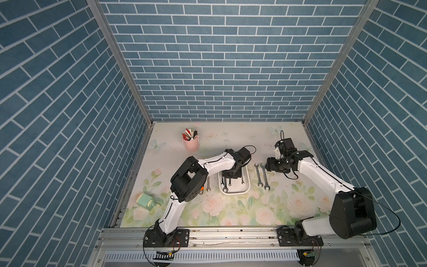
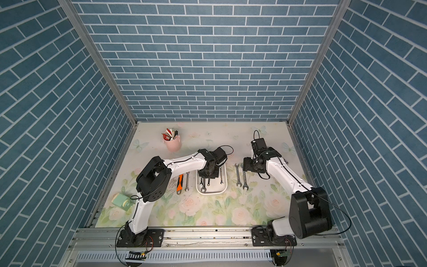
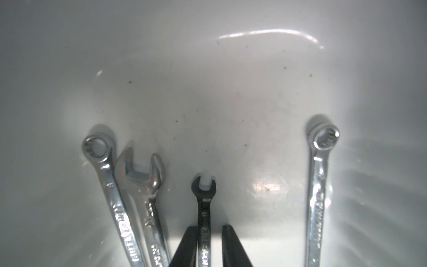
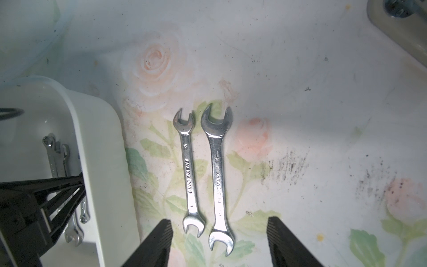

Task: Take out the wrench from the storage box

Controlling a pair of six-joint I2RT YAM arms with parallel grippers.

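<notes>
Inside the white storage box (image 1: 235, 192) lie several wrenches. In the left wrist view a small dark wrench (image 3: 204, 222) lies on the box floor, its upper end clear of the fingers. My left gripper reaches into the box with its fingers close together, one on each side of this wrench. A narrow gap shows on the wrench's right, so whether both fingers press on it cannot be told. Two silver wrenches (image 3: 144, 195) lie to its left, and a ring-ended wrench (image 3: 316, 200) to its right. My right gripper is open and empty.
Two open-ended wrenches, a shorter one (image 4: 189, 173) and a longer one (image 4: 218, 178), lie on the table right of the box. Left of it are an orange-handled tool (image 2: 179, 183) and another wrench (image 2: 187, 181). A pink cup (image 2: 172, 143) of tools stands farther back.
</notes>
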